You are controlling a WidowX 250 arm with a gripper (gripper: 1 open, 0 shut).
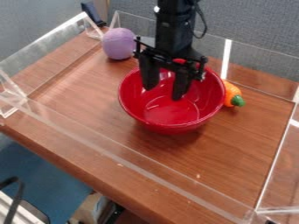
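Observation:
A red bowl [166, 109] sits on the wooden table in the middle of the view. My black gripper [166, 86] hangs over it from above, its two fingers spread apart and reaching down inside the rim at the back half of the bowl. Nothing shows between the fingers. A purple round object [118, 43] lies at the back left, and an orange carrot-like object with a green end [232, 94] lies just right of the bowl, partly behind it.
Clear plastic walls [260, 58] border the wooden table [105, 166]. The front and left of the table are otherwise bare. A grey panel stands behind.

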